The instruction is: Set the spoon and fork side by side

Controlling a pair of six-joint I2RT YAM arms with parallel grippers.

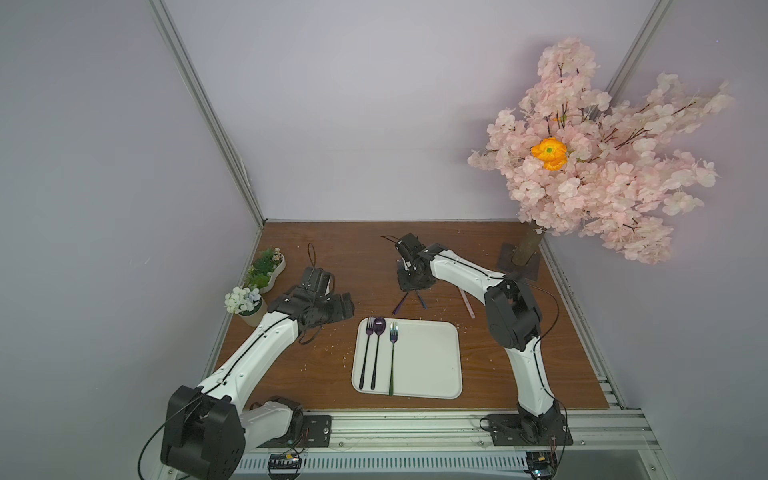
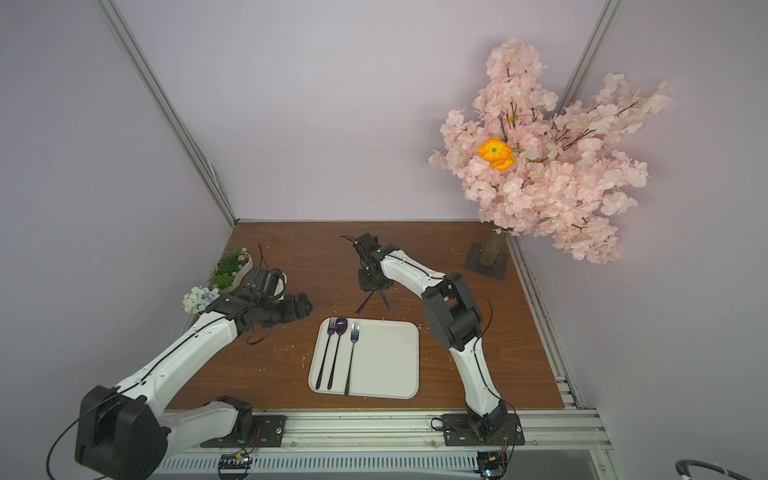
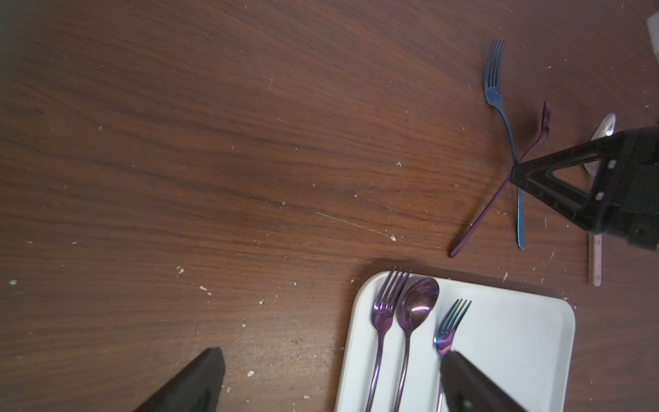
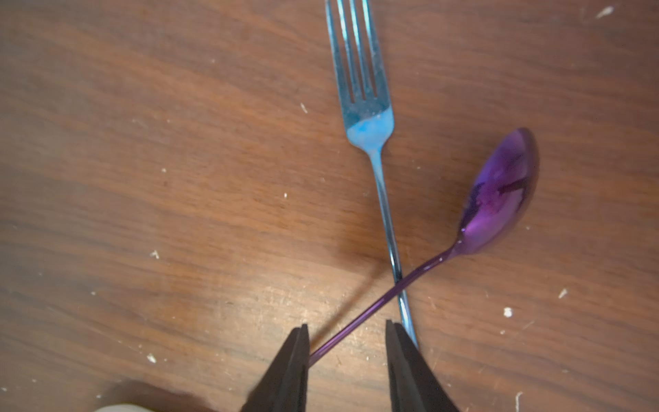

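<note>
In the right wrist view a blue fork (image 4: 370,123) lies on the wood, tines pointing away. A purple spoon (image 4: 497,192) crosses over the fork's handle at a slant, its bowl to the right. My right gripper is open over the crossing handles; the spoon's handle passes between its fingertips and behind the left one. In the left wrist view the same fork (image 3: 493,89) and spoon (image 3: 480,216) form an X beneath the right gripper. My left gripper (image 1: 349,306) stands open and empty, left of the tray's upper corner.
A white tray (image 1: 428,360) at the front holds a fork (image 3: 384,309), a purple spoon (image 3: 418,302) and another fork (image 3: 449,329). Another spoon (image 3: 595,267) with a pale handle lies to the right. Potted plants (image 1: 244,301) stand left; the table's left middle is clear.
</note>
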